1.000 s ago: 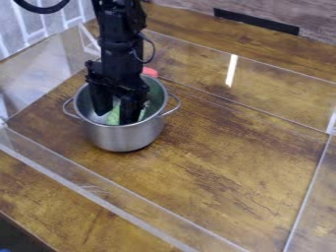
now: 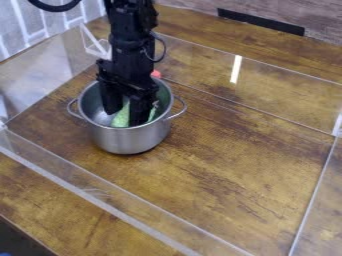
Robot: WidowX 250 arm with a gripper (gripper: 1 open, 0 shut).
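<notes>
My black gripper [image 2: 128, 98] reaches down from the top into a steel pot [image 2: 128, 138] with two loop handles, left of centre. A green object [image 2: 122, 116] lies inside the pot, partly hidden by the gripper, whose fingers stand apart around or over it. I cannot tell whether they touch it.
A small red object [image 2: 156, 75] is behind the pot. The wooden table [image 2: 241, 170] is clear to the right. Clear panels line the left, and a white object [image 2: 20, 20] is at the top left corner.
The gripper has shifted slightly within the pot, and the green object shows a little differently between its fingers. The pot has stayed about where it was.
</notes>
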